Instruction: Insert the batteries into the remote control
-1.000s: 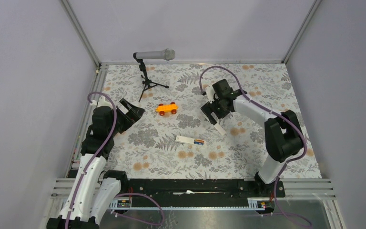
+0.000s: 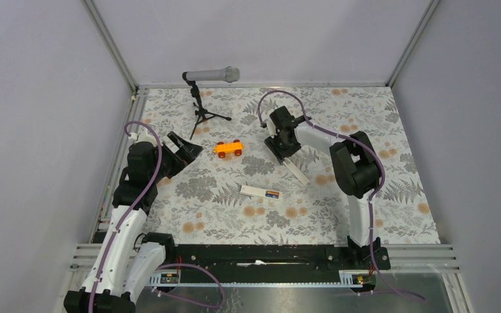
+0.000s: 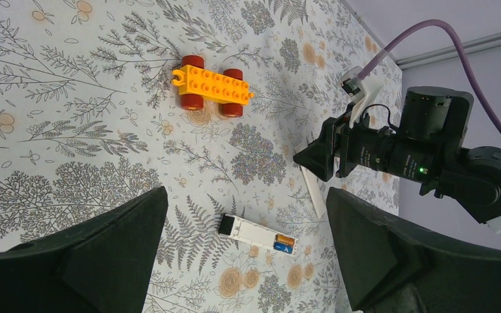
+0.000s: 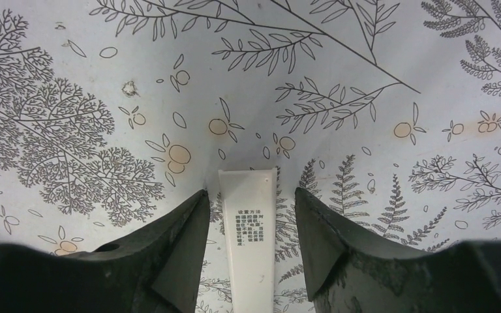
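Note:
The white remote control (image 2: 261, 192) lies on the table near the middle. Orange-and-blue batteries (image 3: 284, 244) show in its right end, and its other end is black in the left wrist view. A slim white cover (image 4: 251, 261) with printed text lies on the tablecloth to the right of the remote. My right gripper is over the cover's far end, one finger on each side, a gap showing between each fingertip and the cover's edge. Off to the left, my left gripper (image 2: 188, 150) hovers open and empty, away from the remote.
A yellow block car (image 2: 228, 149) with red wheels stands left of centre. Behind it is a microphone (image 2: 212, 75) on a black tripod (image 2: 202, 115). The front of the tablecloth is clear, as is its right back part.
My right arm has swung left, and its gripper is now at the cover's far end with its fingers closer together. The left gripper has shifted slightly right. Remote and car have stayed put.

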